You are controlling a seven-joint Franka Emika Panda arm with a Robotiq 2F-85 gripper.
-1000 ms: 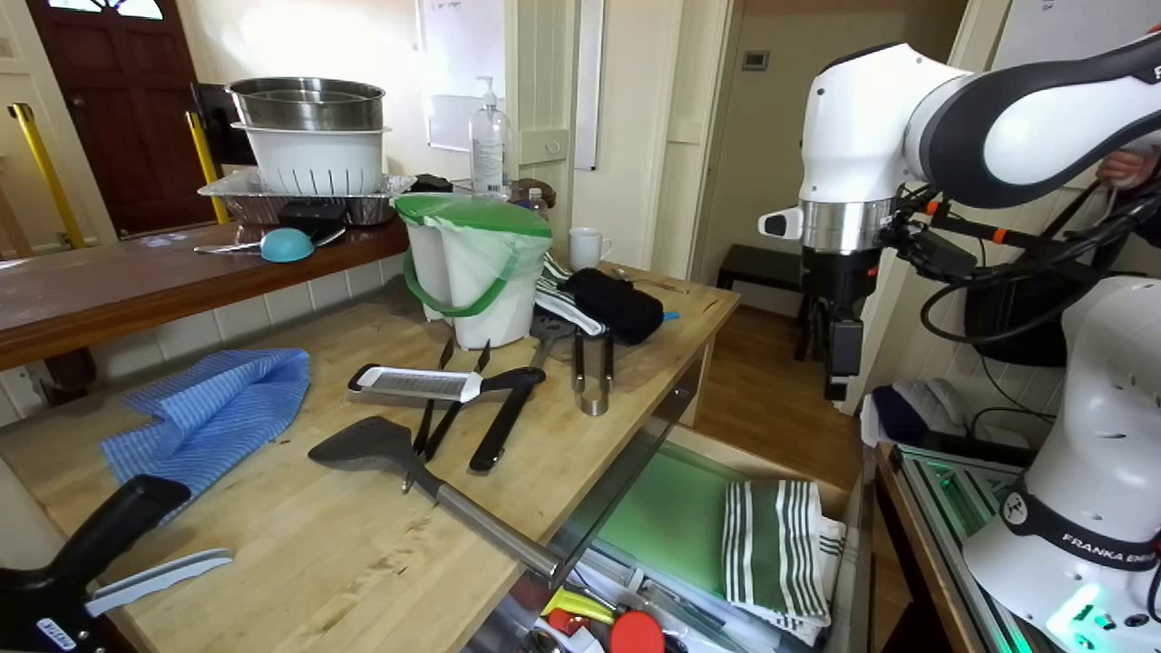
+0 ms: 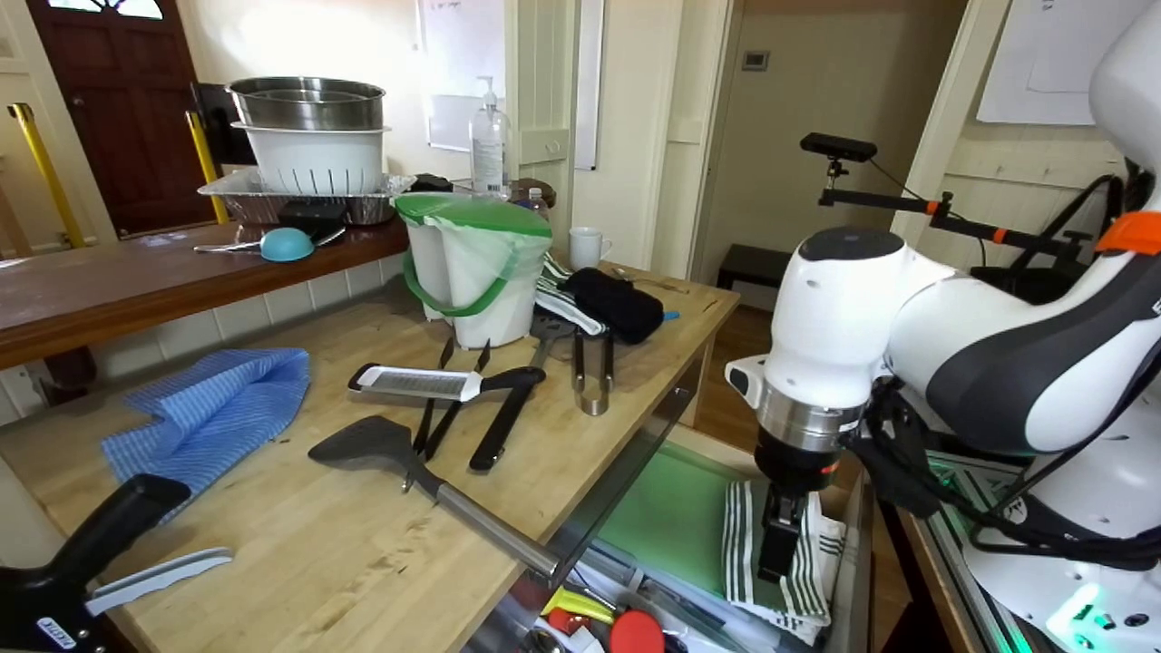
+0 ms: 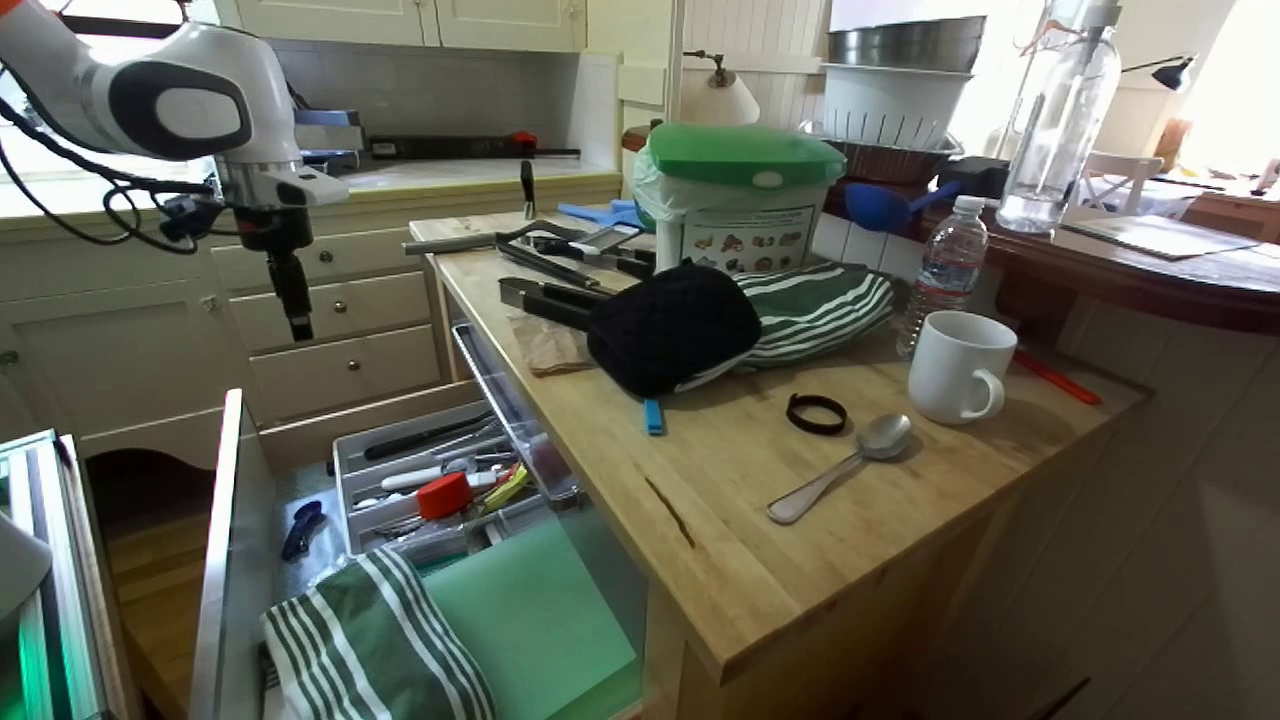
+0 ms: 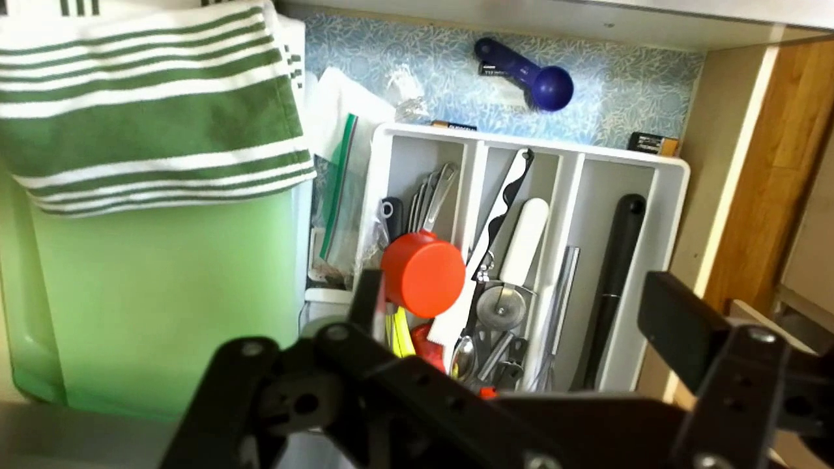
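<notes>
My gripper is open above the pulled-out drawer, its two fingers wide apart with nothing held between them. Below it, in the wrist view, a grey utensil tray [image 4: 678, 227] holds a red round-topped item [image 4: 426, 275], a white-handled pizza cutter [image 4: 522, 246], a white and black utensil [image 4: 500, 211] and a long black handle [image 4: 621, 250]. Beside the tray lie a folded green-and-white striped towel [image 4: 156, 117] and a green board or bin [image 4: 164, 289]. A dark blue measuring spoon [image 4: 551, 87] rests on the patterned drawer liner.
The wooden counter [image 2: 326, 533] beside the drawer carries a spatula [image 2: 370, 441], a grater [image 2: 419, 381], a white bucket with green lid [image 2: 495, 272] and a blue cloth [image 2: 234, 403]. In exterior view 2, a white mug [image 3: 954, 366] and metal spoon [image 3: 882, 438] sit near the counter's edge.
My arm has come down and slightly left in exterior view 1, from above the floor area to in front of the striped towel. The drawer and counter objects look unchanged.
</notes>
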